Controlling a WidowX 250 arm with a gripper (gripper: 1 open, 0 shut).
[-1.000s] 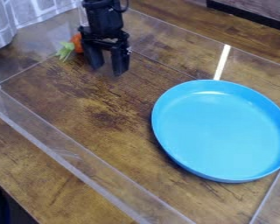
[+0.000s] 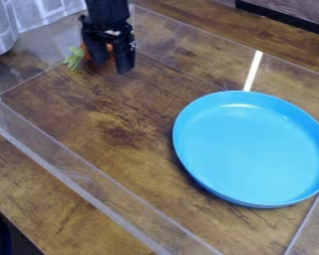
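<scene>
My black gripper (image 2: 109,55) is low at the top left of the view, open, over a small orange carrot with green leaves (image 2: 75,57) on the wooden table. The carrot's body is mostly hidden behind the fingers. A large blue round plate (image 2: 249,147) lies at the right.
The wooden table (image 2: 96,139) is clear in the middle and lower left, crossed by transparent strips. A white crumpled cloth (image 2: 9,20) sits at the top left corner. A pale strip lies behind the plate.
The gripper has shifted left, over the carrot, covering more of it. The plate has not moved.
</scene>
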